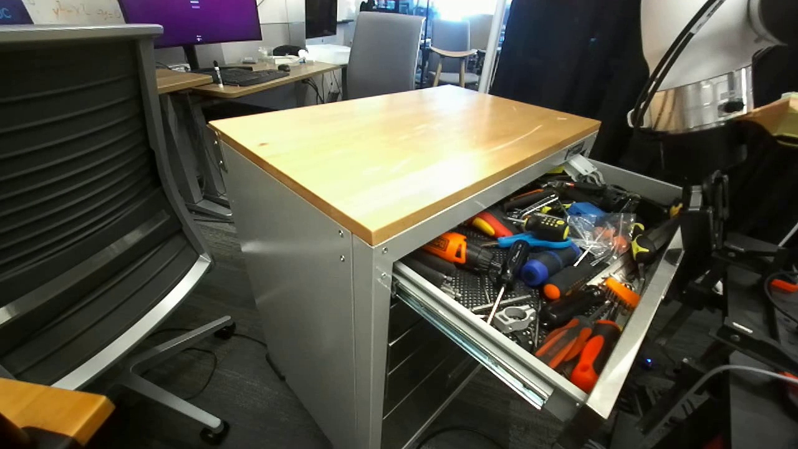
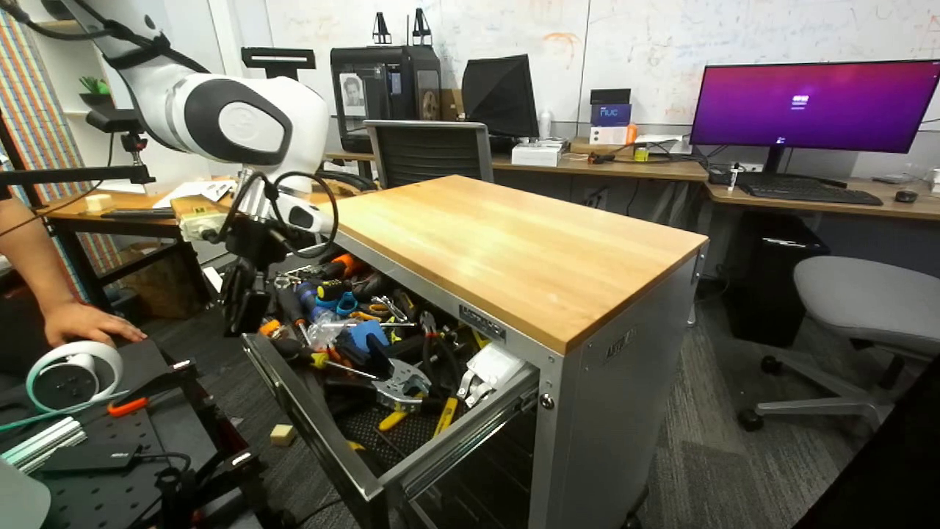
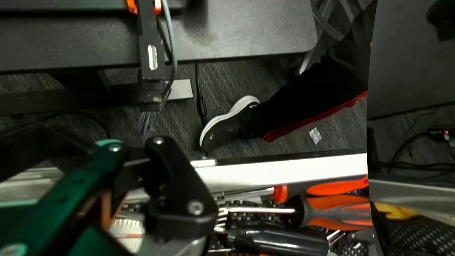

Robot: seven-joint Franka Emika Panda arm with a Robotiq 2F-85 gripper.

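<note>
A metal tool drawer [image 1: 639, 322] stands far out from the grey cabinet [image 1: 299, 277], packed with screwdrivers, pliers and other tools. My gripper [image 1: 707, 206] is at the drawer's front edge, towards its far end in exterior view 1. The wrist view has the gripper at lower left, shut just outside the drawer front [image 3: 281, 168]; its contact pads are largely hidden there. Exterior view 2 shows the gripper [image 2: 242, 308] pointing down at the drawer front [image 2: 304, 423].
Facing the drawer is a black bench [image 2: 114, 414] with cables and clamps, leaving a narrow gap. A person's hand [image 2: 88, 322] rests by it, and a shoe [image 3: 226, 123] is on the floor in the gap. The wooden cabinet top [image 1: 419, 149] is bare.
</note>
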